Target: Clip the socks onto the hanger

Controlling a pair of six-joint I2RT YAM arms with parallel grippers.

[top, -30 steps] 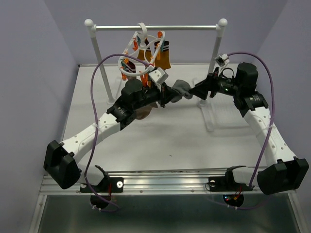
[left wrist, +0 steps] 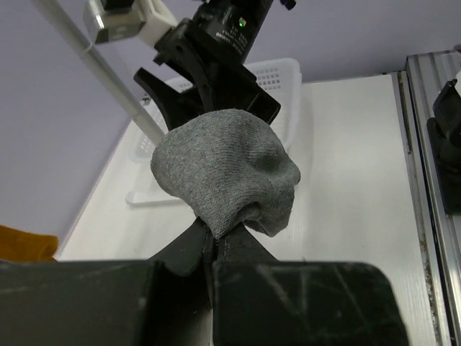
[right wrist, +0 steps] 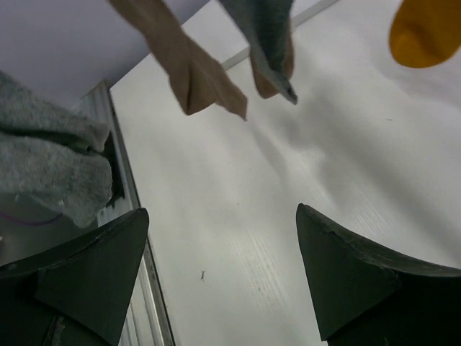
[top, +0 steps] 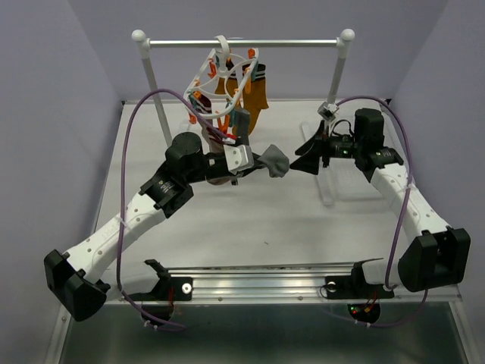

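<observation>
A grey sock (left wrist: pixel 223 162) is bunched at the tips of my left gripper (top: pixel 256 162), which is shut on it below the hanger. To its right, my right gripper (top: pixel 307 154) stands open, its fingers (right wrist: pixel 79 281) apart with nothing between them. The white round hanger (top: pixel 223 57) hangs from the rack, with orange and teal clips holding several socks, among them mustard socks (top: pixel 256 95), grey and brown ones. In the right wrist view the grey sock is at the left edge, with hanging sock ends above.
The white rack bar (top: pixel 280 43) spans the back on two posts. A white basket (top: pixel 360 193) sits at the right. The table (top: pixel 250 227) is bare at the front, bordered by metal rails.
My left gripper and the grey sock have moved down and slightly left in the top view. The right gripper, earlier touching the sock, is now apart from it and slightly lower.
</observation>
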